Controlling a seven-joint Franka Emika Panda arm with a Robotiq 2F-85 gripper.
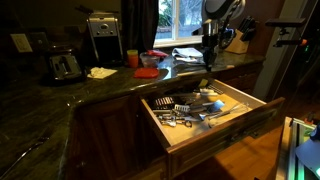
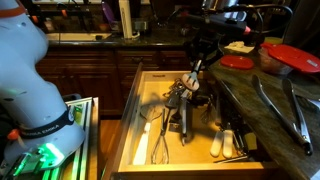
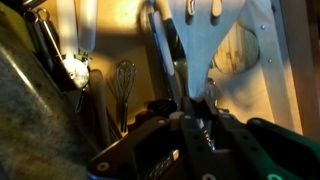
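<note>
In the wrist view a pale slotted spatula [image 3: 207,38] reaches up from between the fingertips of my gripper, which is shut on it. The second exterior view has the spatula's slotted head [image 2: 190,83] hanging below the gripper [image 2: 198,66], above the open drawer. In the first exterior view the dark gripper [image 1: 209,66] is above the drawer's far side, near the counter; the spatula is hard to make out there. The open drawer [image 2: 143,136] holds a whisk [image 2: 161,150], a black slotted turner [image 1: 181,108] and several other utensils.
Long metal tongs [image 2: 285,112] and a red-lidded container [image 2: 290,57] lie on the dark counter beside the drawer. Along the back of the counter stand a toaster [image 1: 64,67], a silver appliance [image 1: 105,38] and an orange cup [image 1: 133,59].
</note>
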